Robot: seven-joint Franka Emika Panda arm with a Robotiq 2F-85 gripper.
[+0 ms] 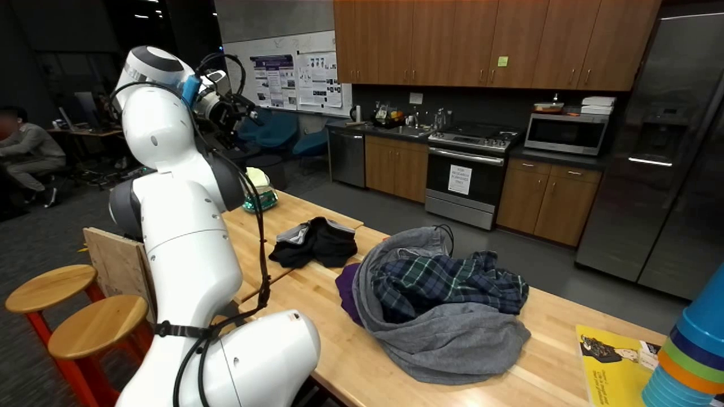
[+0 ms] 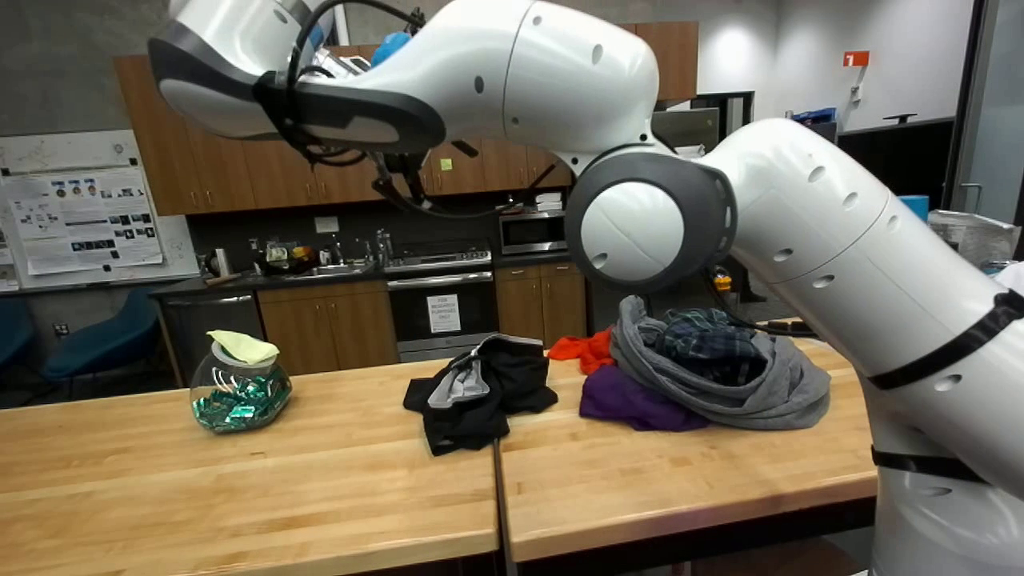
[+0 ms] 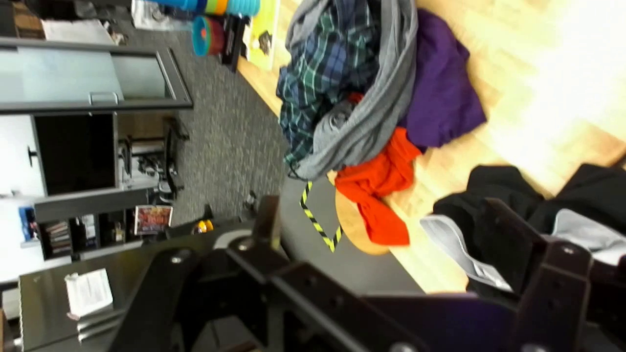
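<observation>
My gripper is open and empty, held high over the table with its fingers spread wide in the wrist view. Black shorts with a grey lining (image 2: 480,394) lie crumpled by the seam between the tables. To their right is a heap: a grey garment (image 1: 448,339) wraps around a dark green and blue plaid cloth (image 1: 448,281). A purple cloth (image 2: 638,400) rests against the heap's near side in exterior view 2. The red cloth (image 3: 381,170) sticks out beside it, one end hanging past the table edge in the wrist view.
A glass jar of green-wrapped items (image 2: 240,389) with a pale yellow cloth on top stands on the left table. Blue cups (image 1: 685,353) and a yellow magazine (image 1: 611,363) occupy the far end. Bare wood (image 2: 317,480) lies in front of the jar and shorts.
</observation>
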